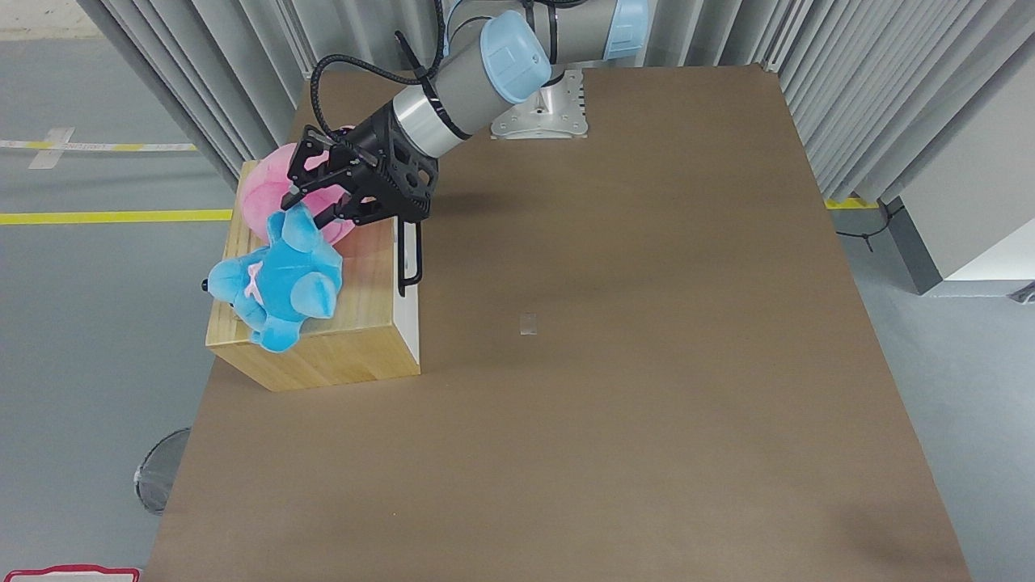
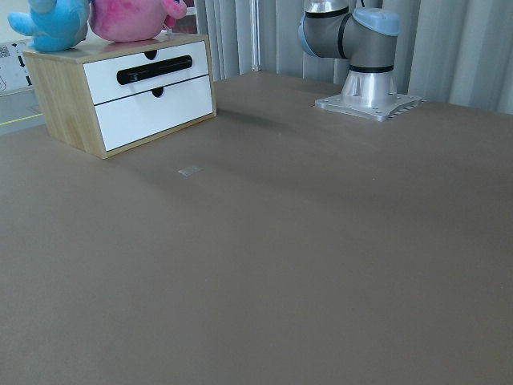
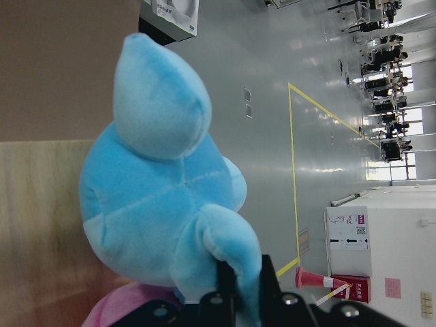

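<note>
In the front view a blue plush toy [image 1: 286, 281] is at the near end of the wooden drawer box [image 1: 340, 349], under my gripper [image 1: 308, 205], next to a pink plush toy [image 1: 267, 189]. In the wrist view the blue plush [image 3: 157, 204] fills the middle, and its limb lies at my gripper, whose fingers seem closed on it, though largely hidden. In the left view both plush toys [image 2: 60, 24] [image 2: 128, 18] sit atop the white-fronted box [image 2: 152, 104].
The brown table [image 1: 679, 388] is clear to the right and in front. The arm's base [image 1: 538, 121] stands at the back, by grey curtains. Open floor lies left of the table.
</note>
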